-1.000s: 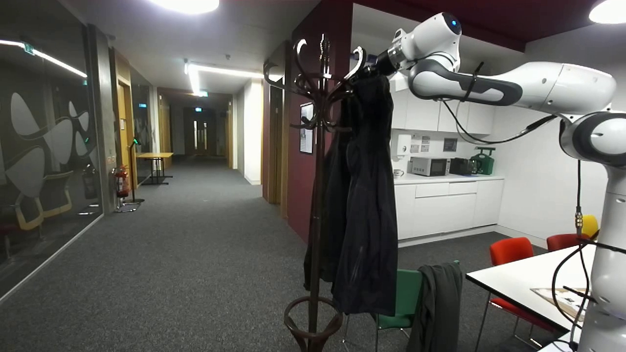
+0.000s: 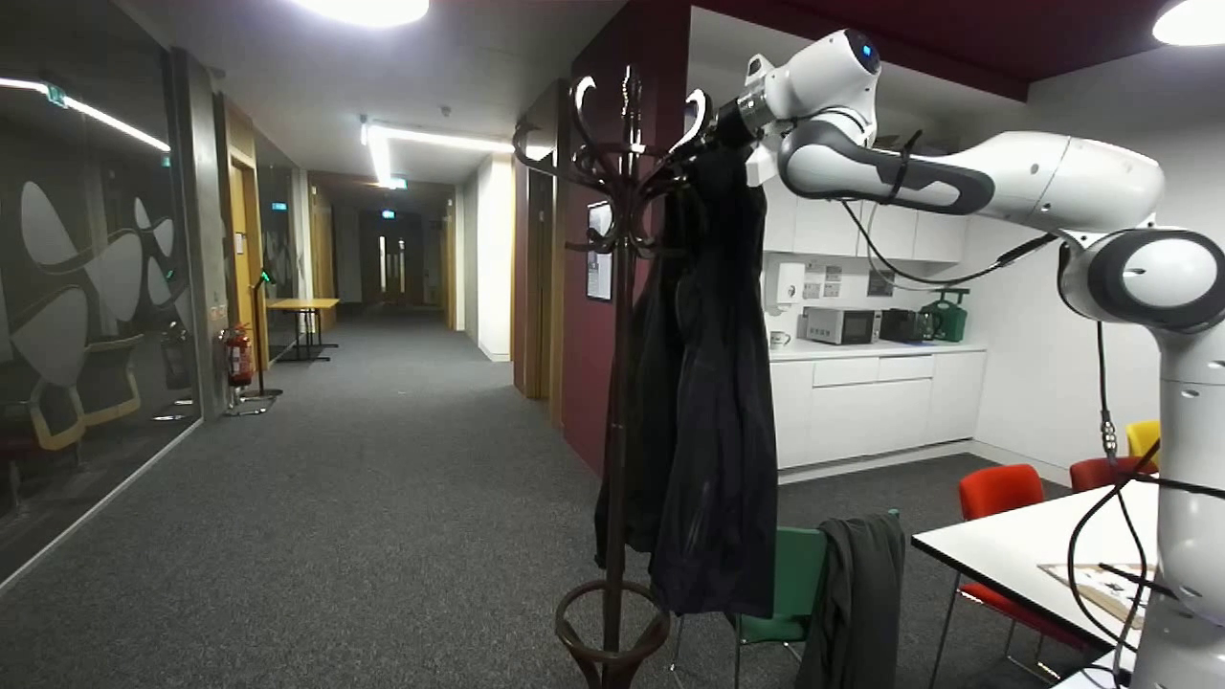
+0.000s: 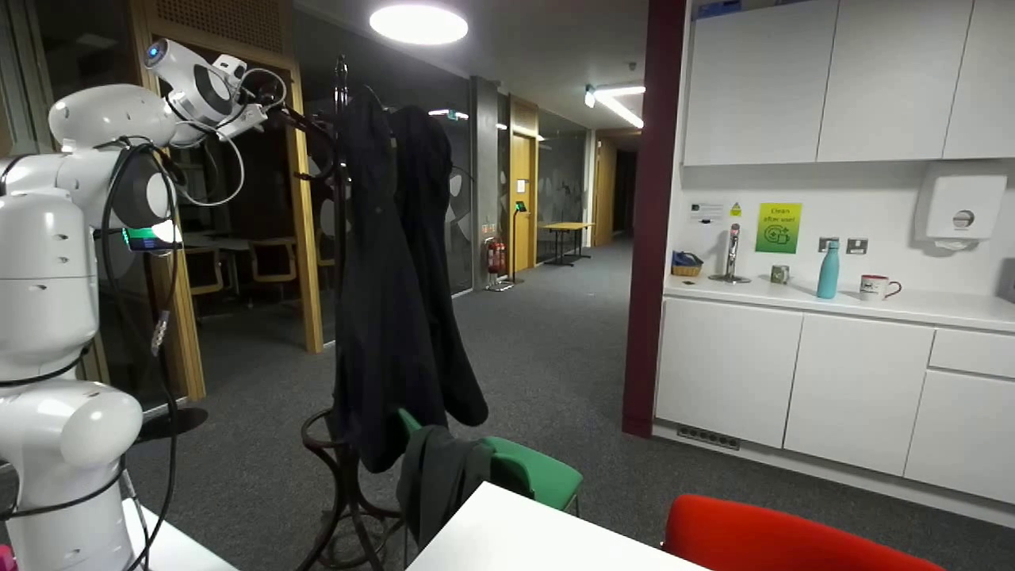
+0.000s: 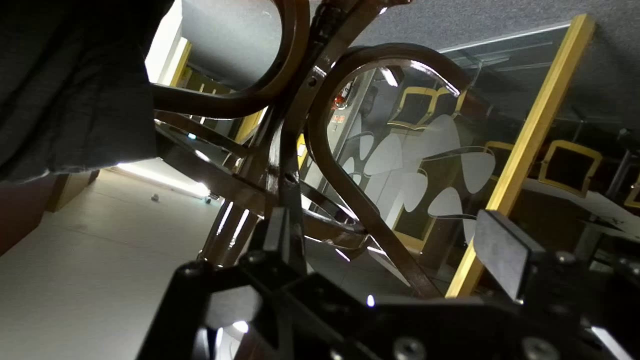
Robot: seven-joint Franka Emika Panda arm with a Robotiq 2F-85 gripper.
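At the top of a dark brown coat stand (image 2: 620, 436), my gripper (image 2: 714, 128) reaches in among the curved hooks from the right. The wrist view has my gripper open, its two finger pads (image 4: 502, 252) wide apart. Beyond them runs a looped wooden hook (image 4: 354, 192); whether any part touches it I cannot tell. Black coats (image 3: 390, 285) hang from the stand just below the gripper, and dark cloth (image 4: 78, 90) fills the upper left of the wrist view. In exterior view 2 the fingertips are hard to make out behind the hooks and cables.
A green chair (image 3: 538, 471) with a dark garment (image 3: 442, 476) over its back stands by the coat stand's foot. The white table (image 3: 533, 538) and a red chair (image 3: 761, 533) are nearby. Open carpet (image 2: 379, 505) stretches left of the stand.
In exterior view 1 the arm has shifted left and the gripper sits deeper among the hooks. The stand's top has moved very slightly left; the coats hang much as before.
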